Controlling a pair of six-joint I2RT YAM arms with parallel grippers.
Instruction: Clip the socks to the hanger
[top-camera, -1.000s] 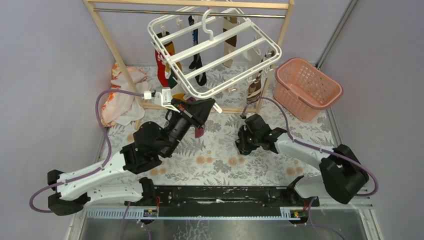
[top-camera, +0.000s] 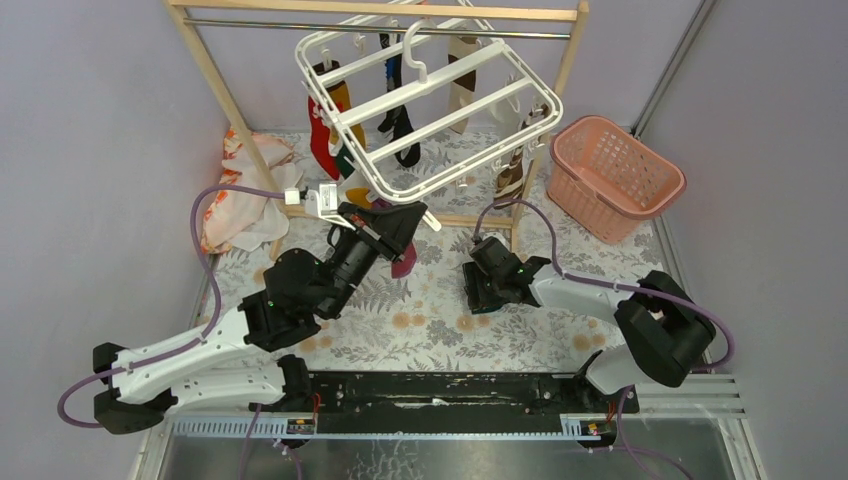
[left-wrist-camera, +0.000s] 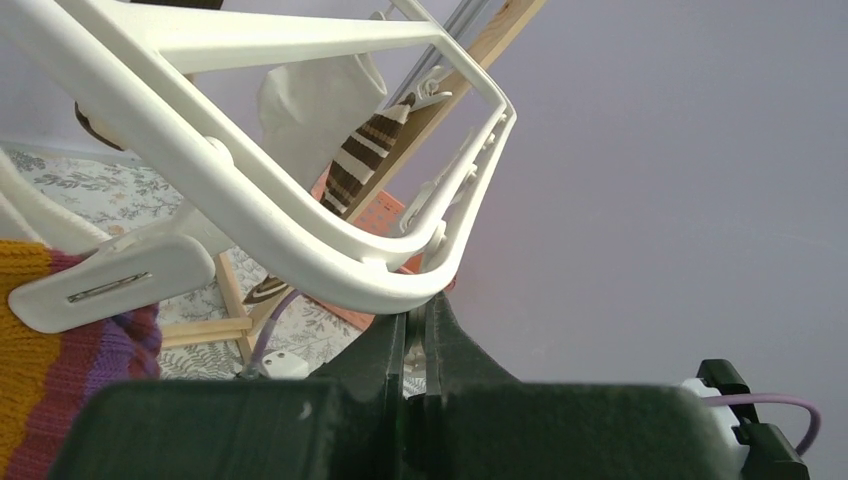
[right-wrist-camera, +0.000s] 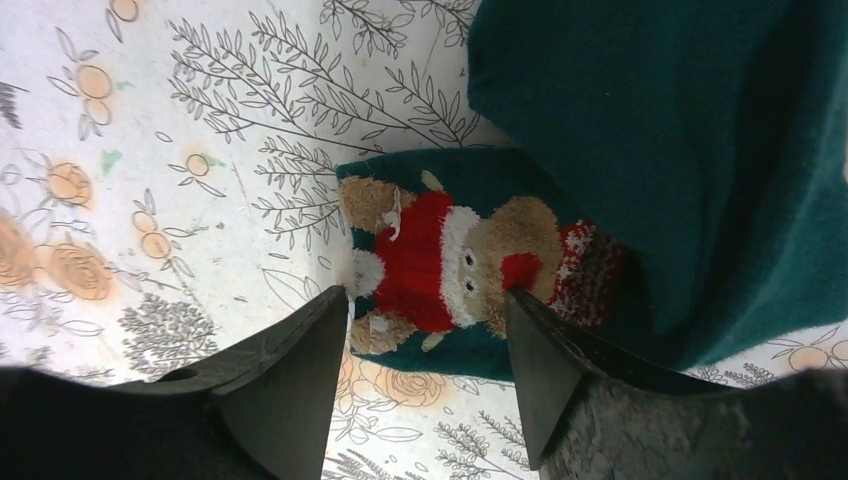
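Observation:
My left gripper (top-camera: 400, 225) is shut on the front corner of the white clip hanger (left-wrist-camera: 300, 240), which carries several socks: red, striped (left-wrist-camera: 360, 160), white, and an orange-purple knit one (left-wrist-camera: 60, 380) beside a clip. A dark green sock with a reindeer patch (right-wrist-camera: 450, 260) lies on the floral mat, partly under more folded green fabric (right-wrist-camera: 660, 120). My right gripper is open just over the patched part, one finger at either end of the reindeer, nothing clearly held.
The wooden rack (top-camera: 575, 35) frames the hanger at the back. A pink basket (top-camera: 615, 215) stands at right rear. Crumpled orange-white cloth (top-camera: 235, 225) lies at left. The front middle of the mat is clear.
My right arm has shifted over the green sock, now slightly left of where it was about a second ago. The left arm and hanger are nearly unchanged.

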